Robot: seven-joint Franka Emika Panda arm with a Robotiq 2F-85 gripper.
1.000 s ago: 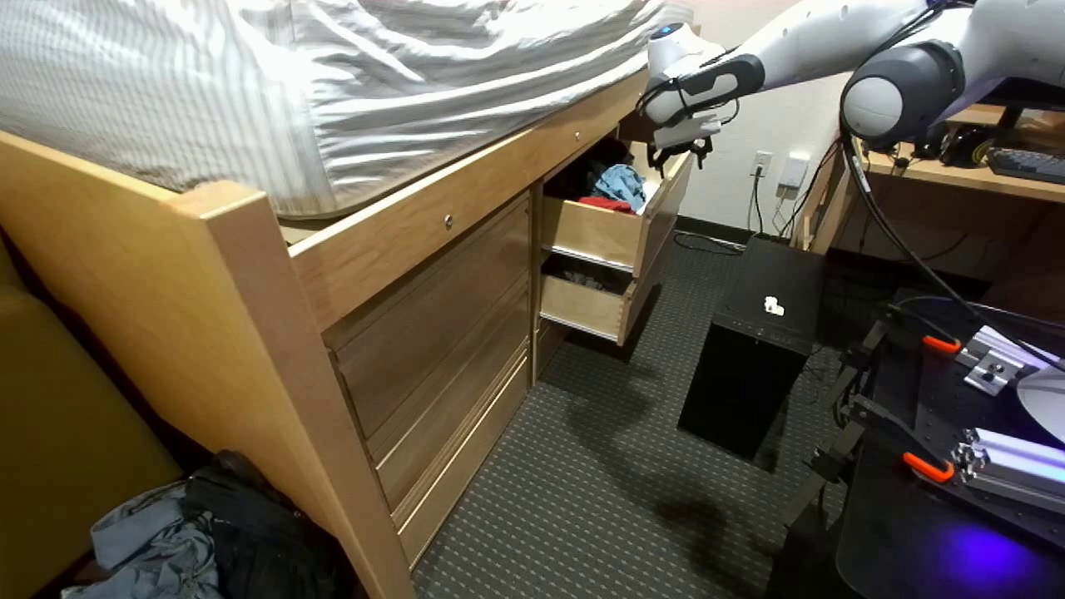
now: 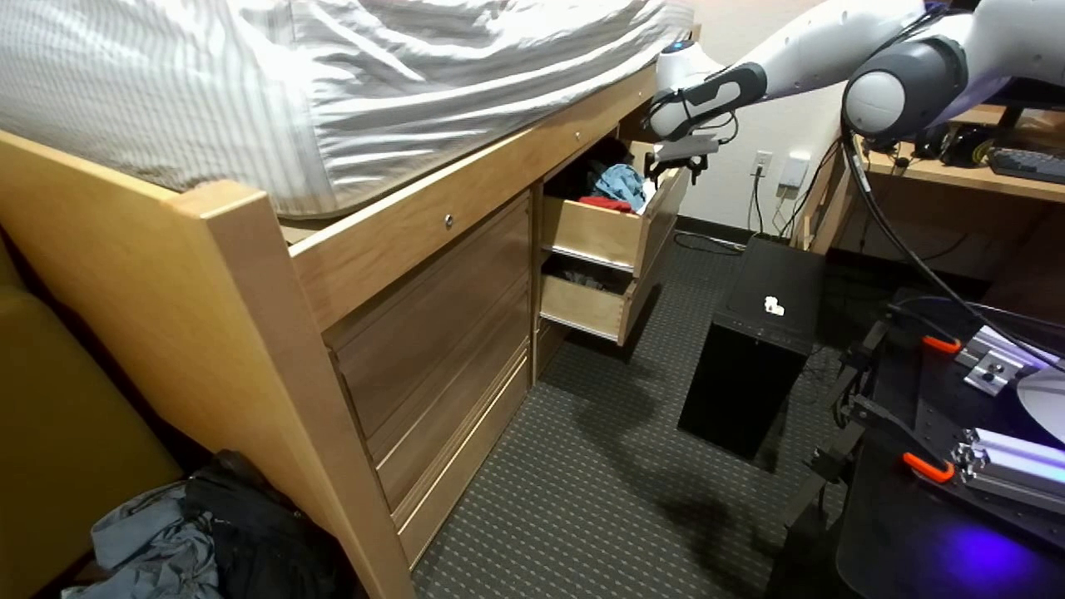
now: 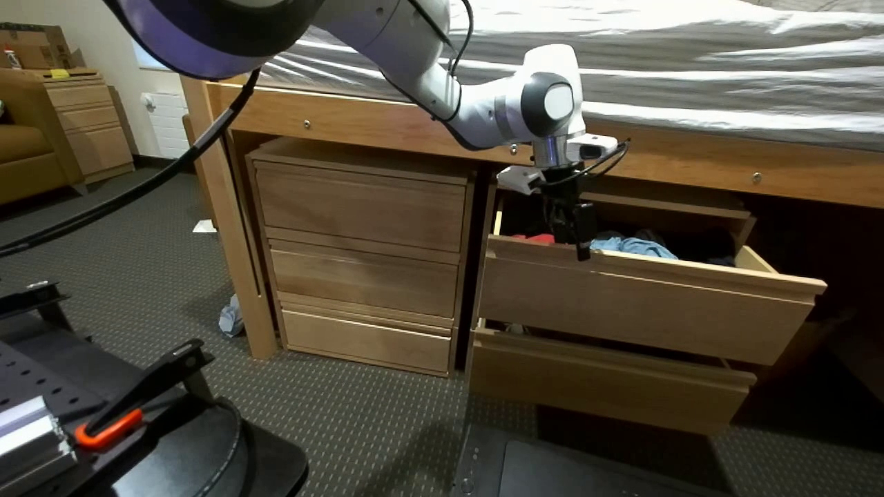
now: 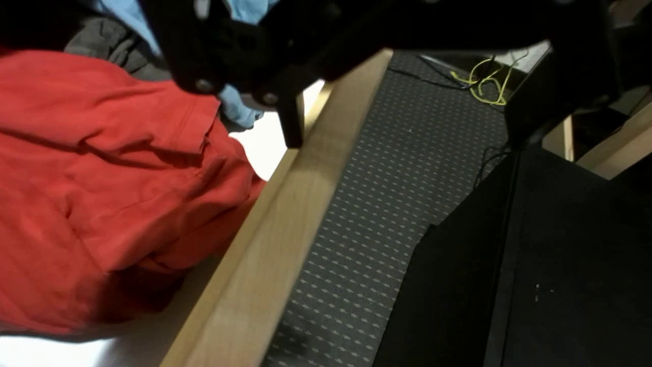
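Note:
My gripper (image 2: 675, 171) stands open at the front of the upper drawer (image 3: 646, 299), which is pulled out from under the bed. In the wrist view, one finger (image 4: 292, 119) is on the inner side of the drawer's wooden front edge, and the other finger (image 4: 526, 113) is out over the floor side. Only that top edge runs through the gap; whether either finger touches it, I cannot tell. Inside the drawer lie a red cloth (image 4: 116, 195) and a light blue cloth (image 2: 621, 185). Below, the lower drawer (image 3: 609, 377) is partly out too.
A black box-like case (image 2: 754, 329) stands on the carpet in front of the drawers. At the right is a black table (image 2: 899, 529) with orange-handled clamps. Closed drawers (image 3: 364, 248) sit beside the open ones, and dark carpet (image 2: 559, 499) lies clear in front of them.
My gripper has come down a little toward the upper drawer's front edge, and the wrist has tilted slightly. Both drawers and the clothes look the same.

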